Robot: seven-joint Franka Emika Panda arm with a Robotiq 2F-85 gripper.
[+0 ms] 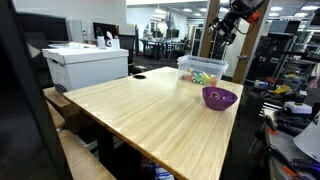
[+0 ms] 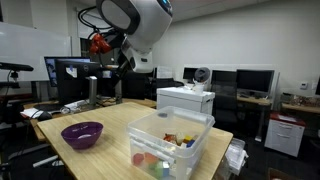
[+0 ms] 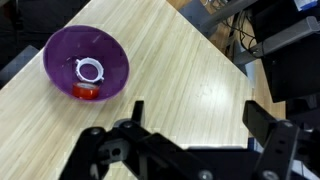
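A purple bowl (image 1: 219, 98) rests near the table's right edge. Looking down in the wrist view, I see a white ring and a small red object (image 3: 86, 91) inside this bowl (image 3: 117, 62). My gripper is open, its two dark fingers far apart and only bare tabletop showing between them. It hangs high above the table, apart from everything on it. A clear plastic bin (image 2: 152, 127) holding several colourful items stands on the table, beyond the bowl in exterior view 1.
Much of the wooden table (image 1: 150, 105) is bare. A round black cable grommet is set into it near its far edge. Behind stands a white cabinet (image 1: 90, 68), and monitors (image 2: 75, 78) are to the left in exterior view 2.
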